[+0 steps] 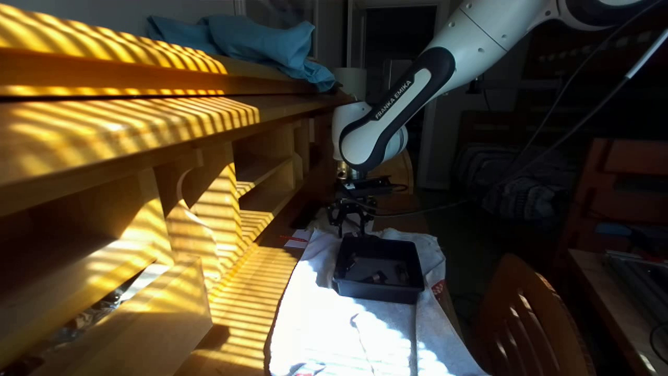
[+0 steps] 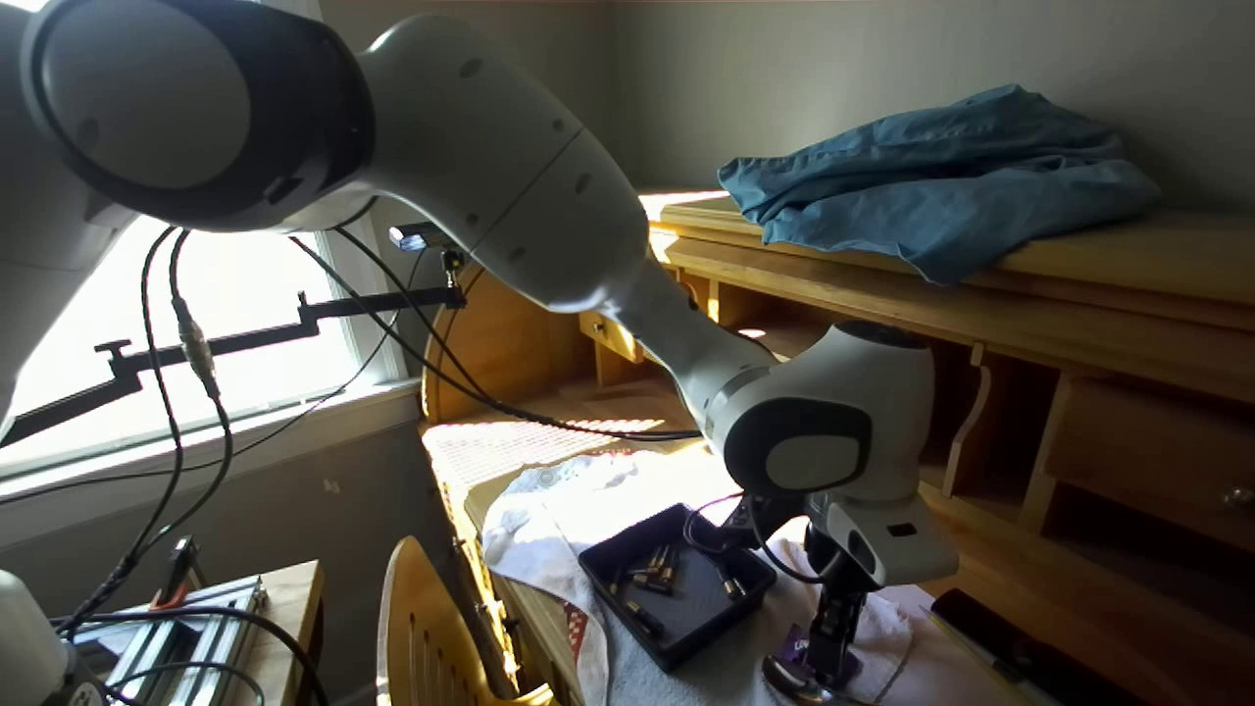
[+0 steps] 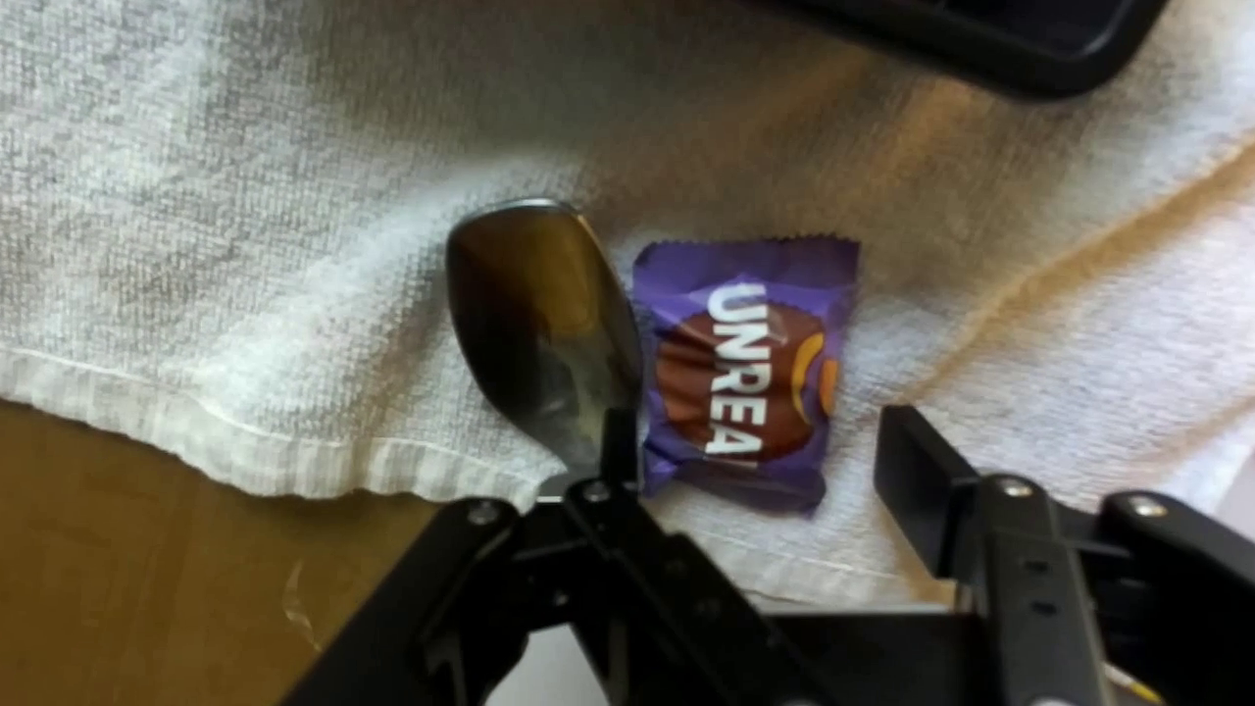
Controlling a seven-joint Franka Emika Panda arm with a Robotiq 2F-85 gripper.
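Observation:
In the wrist view a purple candy packet lies flat on a pale towel, with a dark metal spoon close along its left side. My gripper is part open over the packet's lower end. Its left fingertip covers the spoon's neck at the packet's left edge, while the right finger stands apart from the packet, over bare towel. Whether the fingertips touch the towel or spoon cannot be told. The spoon's handle is mostly hidden under the gripper.
A black tray holding several small dark and brass-coloured pieces sits beside the gripper on the towel. Wooden desk shelves rise along one side, and a dark flat object lies near them. A chair stands at the desk.

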